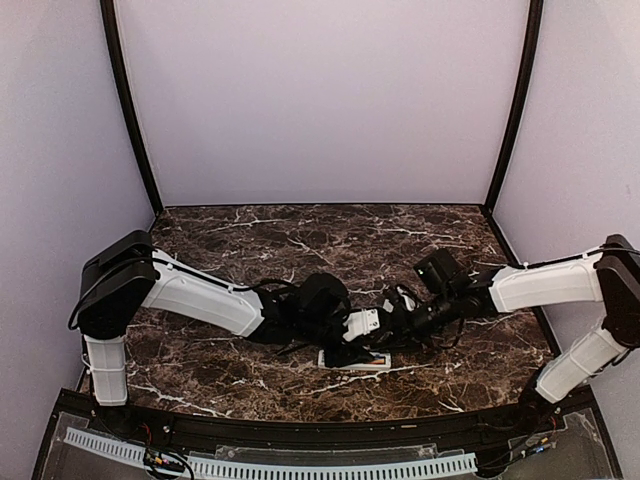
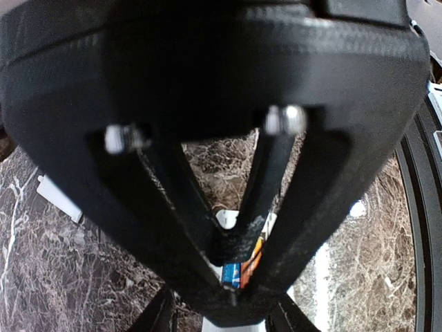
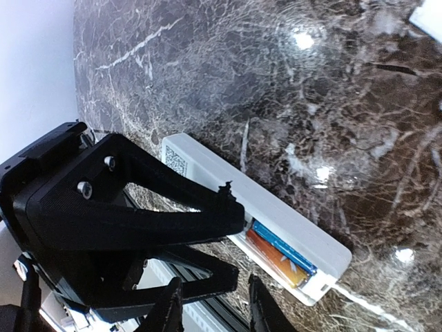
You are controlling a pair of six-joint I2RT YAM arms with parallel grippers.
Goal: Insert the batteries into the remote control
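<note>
The white remote control [image 3: 207, 166] lies flat on the marbled table. A blue battery [image 3: 286, 247] and an orange battery [image 3: 275, 257] lie side by side in its open compartment. Reaching over the remote, my left gripper has its fingers apart; one fingertip is close by the batteries' near ends and nothing shows between them. My right gripper hovers above the compartment in the left wrist view. Its fingers [image 3: 166, 308] are a little apart at the bottom of the right wrist view; whether something is between them is unclear.
A flat white piece [image 3: 429, 17] lies apart on the table, cut by the right wrist view's corner. Both grippers crowd closely over the remote. The back of the marbled table [image 1: 330, 235] is clear.
</note>
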